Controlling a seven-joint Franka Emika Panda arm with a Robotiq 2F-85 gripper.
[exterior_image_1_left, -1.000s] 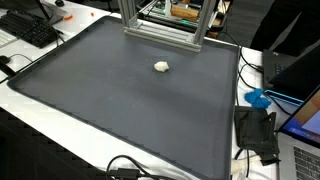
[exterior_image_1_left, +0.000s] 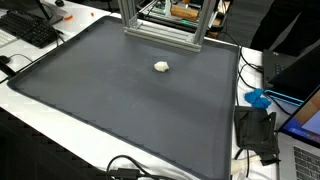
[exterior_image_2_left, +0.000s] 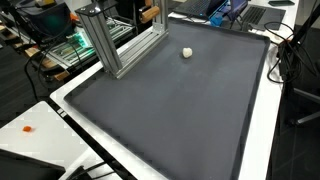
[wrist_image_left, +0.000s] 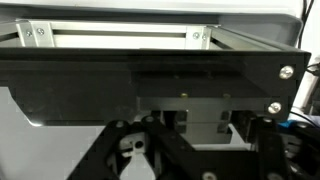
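In the wrist view a dark drawer-like front panel (wrist_image_left: 80, 90) runs across the picture, with screws at its right end. Behind it shows a white interior between metal side rails (wrist_image_left: 240, 38). My gripper comes up from below against the panel's lower part. Its dark fingers blend into the black panel and its reflections, so I cannot tell how far apart they stand or whether they touch it. Neither exterior view shows the gripper clearly.
A small pale lump (exterior_image_1_left: 161, 66) lies on the grey mat (exterior_image_1_left: 130, 100), which is otherwise clear. A metal frame (exterior_image_1_left: 165, 38) stands at the mat's far edge. Along the right side are a blue item (exterior_image_1_left: 257, 98), a black pouch (exterior_image_1_left: 256, 132) and a laptop (exterior_image_1_left: 300, 150).
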